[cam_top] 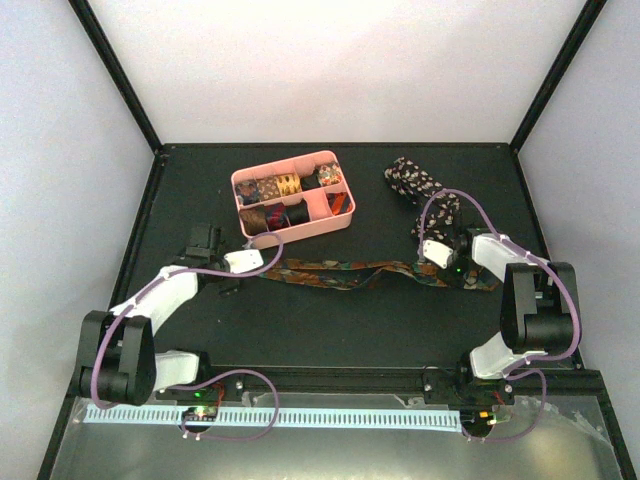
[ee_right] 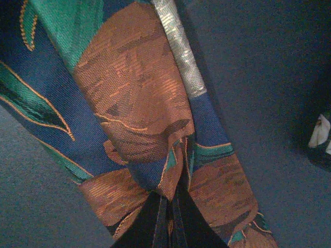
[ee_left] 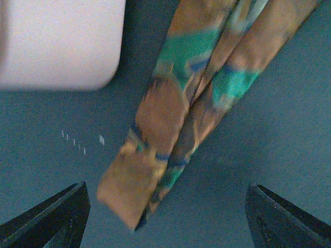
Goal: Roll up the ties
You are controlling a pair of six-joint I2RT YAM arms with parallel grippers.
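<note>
A long brown, green and blue patterned tie (cam_top: pixel 335 274) lies folded lengthwise across the mat, from the left arm to the right arm in the top view. Below my left gripper lies its narrow end, blurred in the left wrist view. The left fingers (ee_left: pixel 64 212) stand wide apart with no cloth pinched. At the other end, my right gripper is shut on a pinched fold of the tie (ee_right: pixel 139 82), whose wider layers spread around the fingertips.
A pink divided box (cam_top: pixel 290 233) with several rolled ties stands behind the tie's left half. Near the right arm lies a crumpled black tie with pale spots (cam_top: pixel 412 178). The mat in front is clear.
</note>
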